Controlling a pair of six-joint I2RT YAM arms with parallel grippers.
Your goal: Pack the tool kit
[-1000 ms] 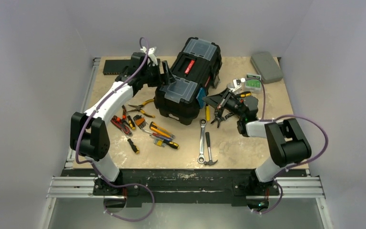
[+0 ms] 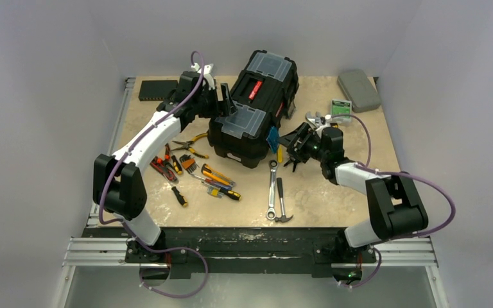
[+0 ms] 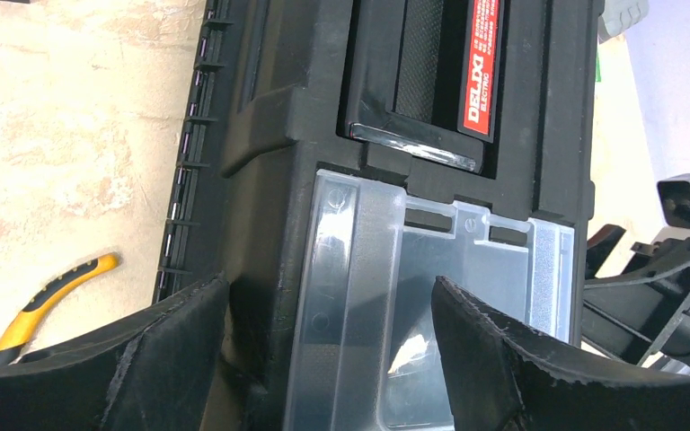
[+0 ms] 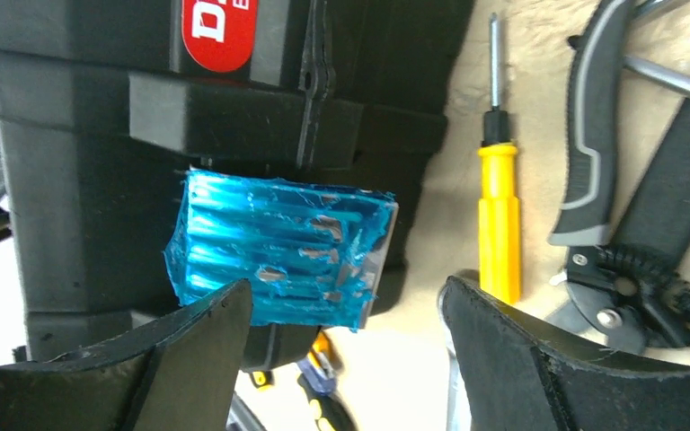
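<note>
A black toolbox (image 2: 250,151) with clear lid compartments (image 3: 431,332) stands closed at the middle back. My left gripper (image 2: 224,97) is open above its near-left corner. My right gripper (image 2: 289,141) stands open beside its right side, where a blue item (image 4: 278,251) sits against the box wall. A yellow screwdriver (image 4: 499,224) and dark-handled tools (image 4: 593,153) lie just right of the box. Pliers (image 2: 199,154), a utility knife (image 2: 217,176), a ring wrench (image 2: 271,189) and a hammer (image 2: 280,199) lie on the table around its front and left.
A grey case (image 2: 358,90) and a green-labelled box (image 2: 340,109) lie at the back right, a flat black item (image 2: 156,90) at the back left. The tabletop (image 2: 321,205) is clear at the front right.
My right arm has moved slightly out to the right and is still close to the toolbox's blue item. The left arm is nearly unchanged.
</note>
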